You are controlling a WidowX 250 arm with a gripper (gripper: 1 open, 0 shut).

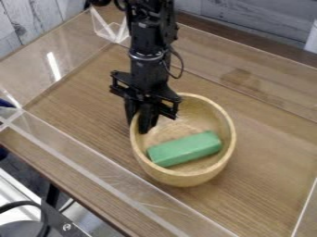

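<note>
A round, light tan bowl [201, 171] sits on the wooden table with a green block [183, 148] lying inside it. My black gripper [145, 118] reaches down at the bowl's back-left rim and is shut on it; the fingertips are dark and partly hard to make out against the rim.
The wooden table [254, 93] has free room to the right and left of the bowl. Clear plastic strips run along the near left edge. A clear object stands at the back left, and cables hang off the lower left corner.
</note>
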